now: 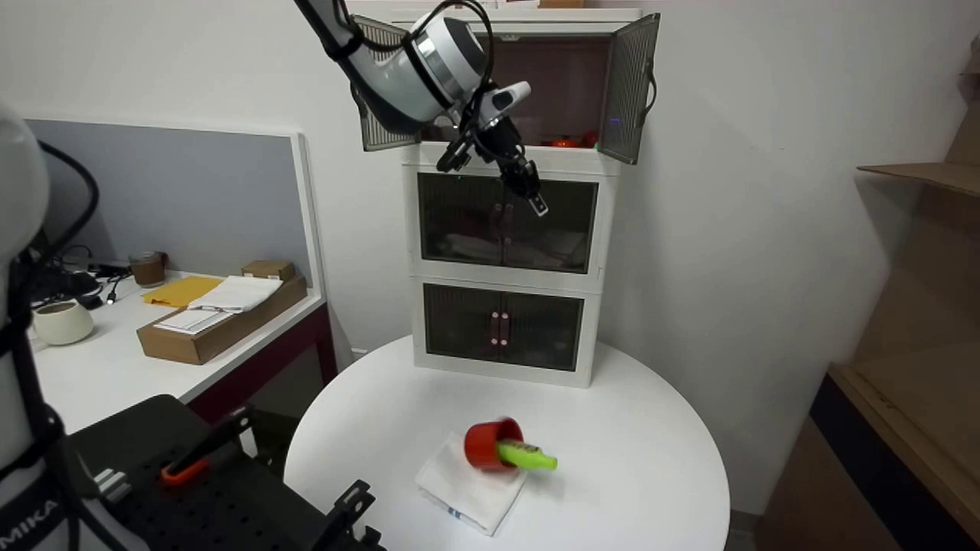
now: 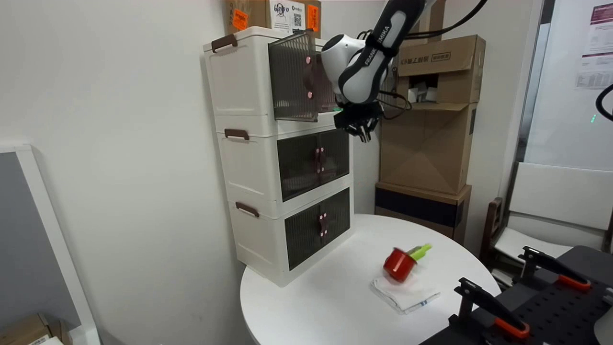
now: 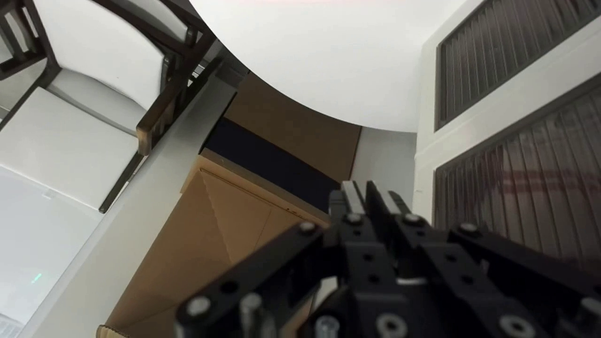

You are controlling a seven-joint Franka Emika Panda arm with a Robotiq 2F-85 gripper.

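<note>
A red cup (image 1: 479,448) lies tipped over the folded white cloth (image 1: 470,496) on the round table, its mouth towards the right in exterior view 1. From its mouth pokes a bright green object (image 1: 528,455), slightly blurred. Exterior view 2 also shows the red cup (image 2: 399,265) and the green object (image 2: 420,252). High above them, in front of the cabinet's upper part, is my gripper (image 1: 539,206). In the wrist view its fingers (image 3: 353,200) are close together with a narrow gap, and no object shows between them.
The white cabinet (image 1: 413,275) stands at the table's back. Its top doors (image 1: 631,87) hang open, with red items (image 1: 564,142) inside; the lower doors are shut. Cardboard boxes (image 2: 428,143) stand to the right. Much of the round table (image 1: 634,441) is clear.
</note>
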